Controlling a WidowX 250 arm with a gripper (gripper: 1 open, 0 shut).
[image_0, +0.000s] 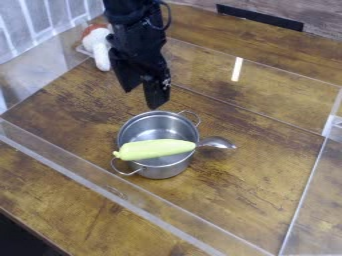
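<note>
A steel pot (166, 130) with two loop handles sits on the wooden table, a long pale yellow-green corn-like object (155, 148) lying across its front part. A spoon-like metal piece (218, 143) reaches out to the pot's right. My black gripper (140, 92) hangs above and behind the pot, fingers pointing down; whether it is open or shut is hard to tell.
A white and orange plush-like object (95, 45) stands at the back left, partly behind the arm. Clear low walls edge the wooden table (261, 185); its right and front areas are bare. A white-and-grey patterned wall is at the top left.
</note>
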